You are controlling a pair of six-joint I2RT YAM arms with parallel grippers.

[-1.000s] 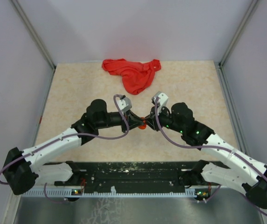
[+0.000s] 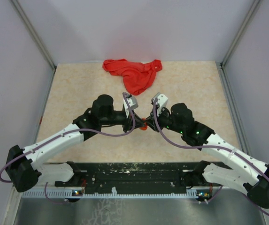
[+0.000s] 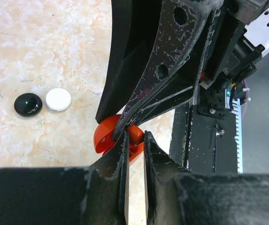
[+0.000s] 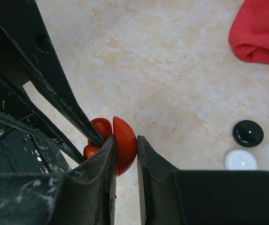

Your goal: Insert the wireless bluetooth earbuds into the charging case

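Both grippers meet over the table's middle in the top view, around the red charging case [image 2: 143, 126]. My right gripper is shut on the open case [image 4: 124, 150], its red lid and body visible in the right wrist view. My left gripper is shut on a small red earbud [image 3: 135, 134] right at the case's opening, partly hidden by the other gripper's black fingers. Whether the earbud sits in its slot I cannot tell.
A black disc [image 3: 28, 104] and a white disc [image 3: 58, 99] lie on the table nearby. A red cloth [image 2: 134, 75] lies at the back. The table sides are clear.
My left arm and gripper have shifted slightly over the last second, the arm a little toward the back, staying at the case. The right arm is essentially unchanged.
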